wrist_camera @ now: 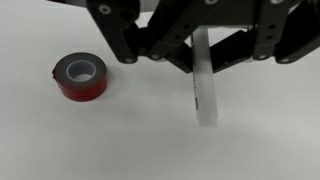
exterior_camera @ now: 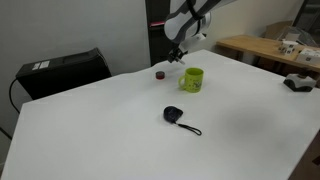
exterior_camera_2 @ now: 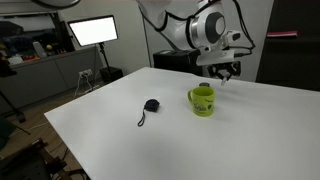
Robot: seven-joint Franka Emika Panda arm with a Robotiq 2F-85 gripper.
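Note:
My gripper is shut on a pale, narrow bar-like object (wrist_camera: 205, 95), which points down from between the dark fingers in the wrist view; what it is I cannot tell. To its left lies a roll of red tape (wrist_camera: 82, 76) with a grey inner ring, apart from the gripper. In exterior view 1 the gripper (exterior_camera: 177, 54) hangs at the far edge of the white table, just beyond and right of the tape roll (exterior_camera: 160, 75). A green mug (exterior_camera: 193, 81) stands upright nearer the camera, its handle to the left.
A black device with a wrist strap (exterior_camera: 172, 115) lies on the table in front of the mug. A black case (exterior_camera: 62, 74) sits at the back left. The left and front areas of the white table are clear.

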